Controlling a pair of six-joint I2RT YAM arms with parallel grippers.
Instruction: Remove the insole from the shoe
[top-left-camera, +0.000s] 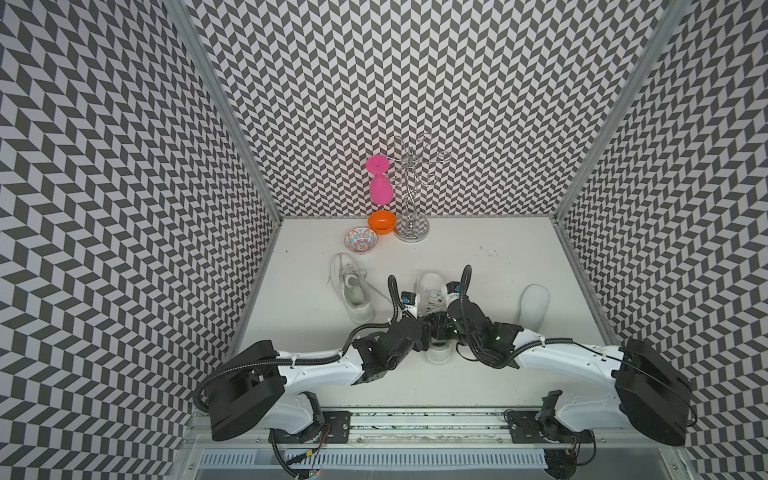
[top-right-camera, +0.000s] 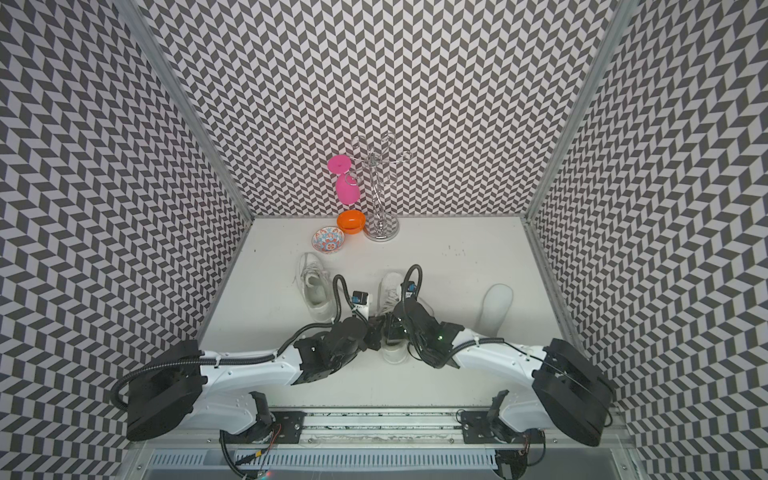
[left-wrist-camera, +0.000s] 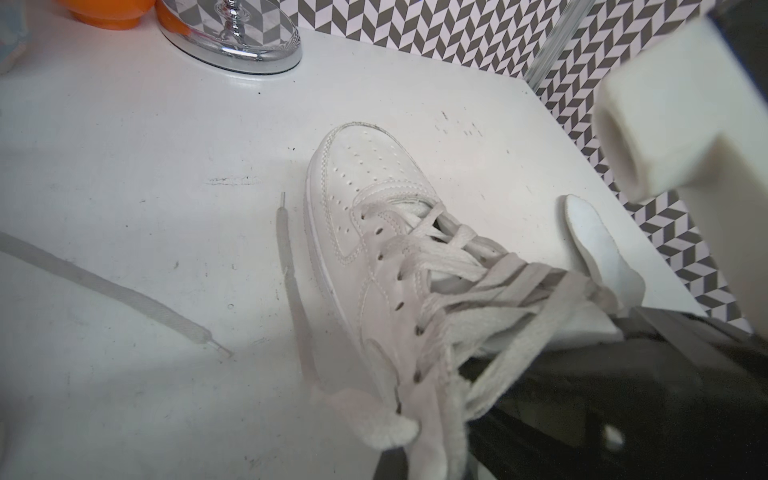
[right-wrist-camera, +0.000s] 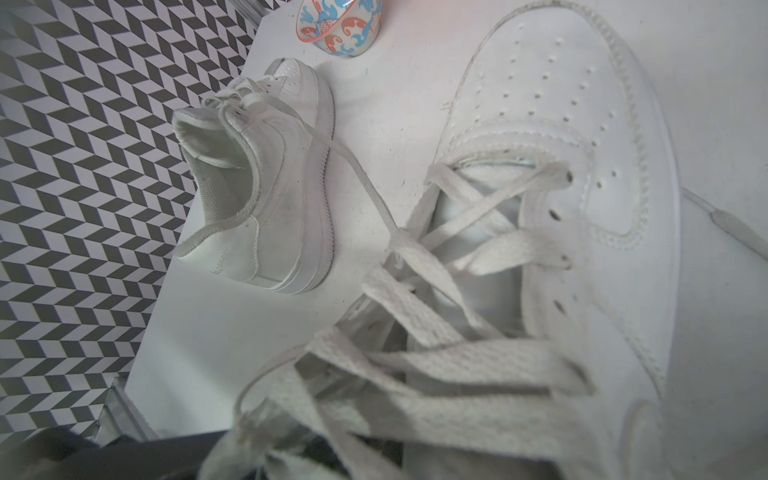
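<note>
A white laced shoe (top-left-camera: 433, 288) stands mid-table, toe away from me; its opening is mostly covered by both grippers. In the left wrist view its laces hang loose, and my left gripper is shut on the side of its collar at the bottom edge. My right gripper (top-left-camera: 449, 326) sits at the opening from the other side, shut; its fingertips are hidden behind laces and the shoe. No insole can be seen inside this shoe. A loose white insole (top-left-camera: 533, 305) lies flat at the right.
A second white shoe (top-left-camera: 352, 288) stands to the left. Behind are a patterned bowl (top-left-camera: 361, 240), an orange bowl (top-left-camera: 382, 222) and a metal stand (top-left-camera: 412, 228) with pink items (top-left-camera: 381, 189). On the table between the middle shoe and the insole lies a loose lace end.
</note>
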